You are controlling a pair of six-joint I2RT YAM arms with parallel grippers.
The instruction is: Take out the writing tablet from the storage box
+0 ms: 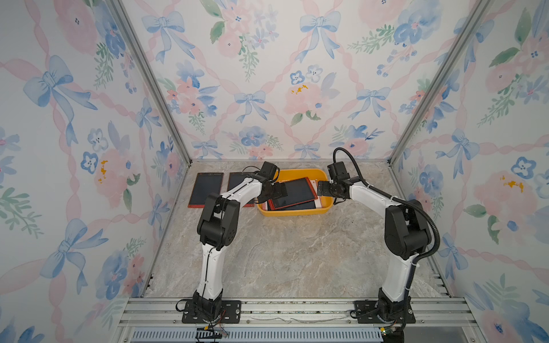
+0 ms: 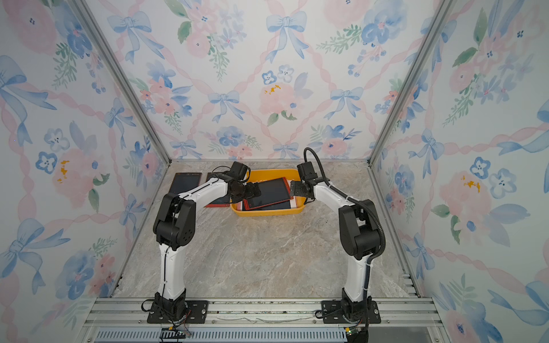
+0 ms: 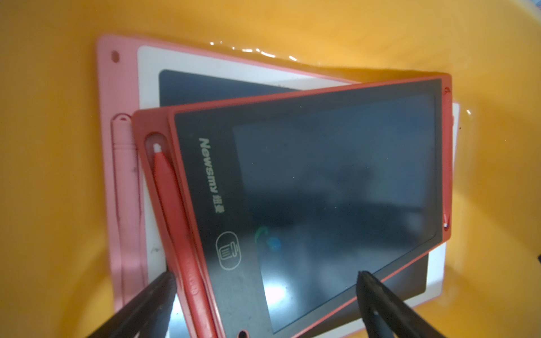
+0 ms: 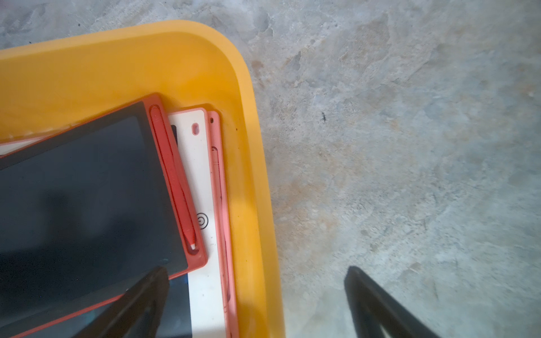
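Note:
A yellow storage box [image 1: 294,212] holds a stack of writing tablets at the back of the table. On top lies a red-framed tablet [image 3: 338,186], skewed over a pink-and-white tablet [image 3: 121,186] whose edges stick out beneath it. My left gripper is open over the red tablet's near-left part, with nothing held between its fingers. Above the box's right wall [image 4: 256,169], my right gripper stands open, one finger [image 4: 141,304] on the box side and the other [image 4: 372,304] over the bare table. The lower layers of the stack are mostly hidden.
Two tablets lie flat on the table left of the box: one farther out [image 1: 206,188] and one [image 1: 237,181] partly covered by my left arm. The table in front of the box and to its right [image 1: 371,245] is clear.

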